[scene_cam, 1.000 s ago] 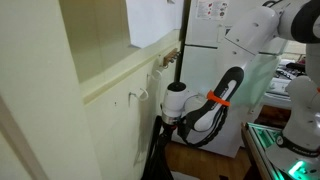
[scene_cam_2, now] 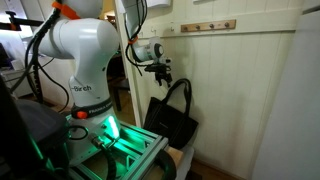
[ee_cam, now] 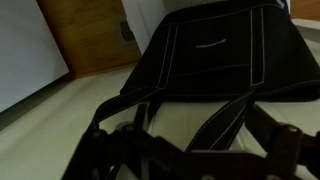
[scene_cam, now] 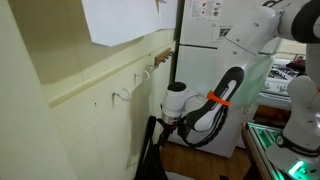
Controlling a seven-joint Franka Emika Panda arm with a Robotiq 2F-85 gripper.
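A black bag (ee_cam: 205, 50) with white stitching and long straps fills the upper part of the wrist view. One strap (ee_cam: 230, 120) runs down between the fingers of my gripper, which stand apart at the lower left and right. In exterior view 2 the black bag (scene_cam_2: 172, 122) is upright near the wall, low down, its handle looping up close to my gripper (scene_cam_2: 167, 80). Exterior view 1 has my gripper (scene_cam: 174, 130) beside the wall, over the dark bag (scene_cam: 152, 155), which is partly hidden. No firm grasp on the strap is visible.
Wall hooks (scene_cam: 124, 94) stick out of the pale wall, with a wooden peg rail (scene_cam_2: 208, 25) above. A white fridge (scene_cam: 205, 72) stands behind the arm. Wooden floor (scene_cam: 205, 163) shows below it.
In exterior view 1 the wall, hooks and overhead white panel have shifted left in the picture, while the arm keeps about the same place and pose. No change in the fingers is visible.
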